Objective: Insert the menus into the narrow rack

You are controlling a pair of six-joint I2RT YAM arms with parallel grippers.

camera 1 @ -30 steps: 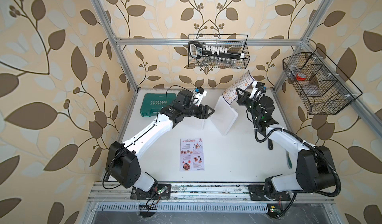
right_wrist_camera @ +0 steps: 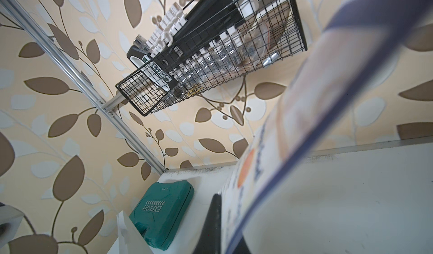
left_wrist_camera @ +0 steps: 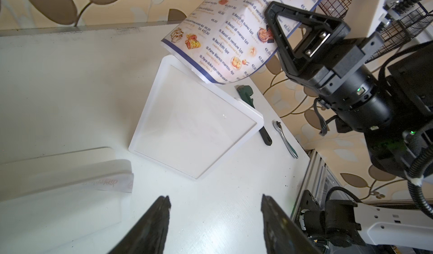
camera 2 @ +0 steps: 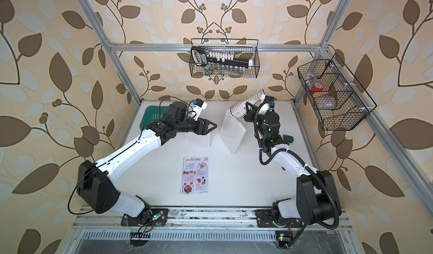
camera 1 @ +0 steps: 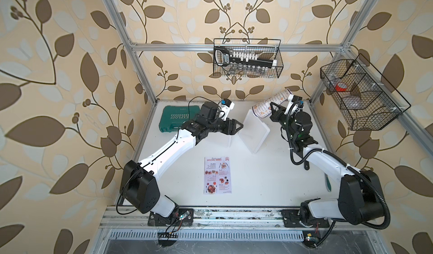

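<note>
A curled menu (left_wrist_camera: 239,33) with a dark blue border hangs from my right gripper, which is shut on its edge. Its lower corner overlaps the top edge of a narrow white rack (left_wrist_camera: 194,114); whether any of it is inside cannot be told. In the right wrist view the menu (right_wrist_camera: 279,141) rises close to the lens. My left gripper stands open and empty, to the left of this rack. A second white rack (left_wrist_camera: 58,172) is at the left, with a printed sheet showing at its end. Another menu (camera 1: 217,175) lies flat on the table.
A green case (camera 1: 176,117) sits at the back left. Dark-handled tools (left_wrist_camera: 266,134) and a wrench-like tool (left_wrist_camera: 286,139) lie on the right. Wire baskets (camera 1: 248,57) hang above the back edge. The table's front right has a green-handled tool on it.
My right gripper has shifted slightly to the right, and the upper end of its menu has swung lower and rightward. The left arm and the racks look unmoved.
</note>
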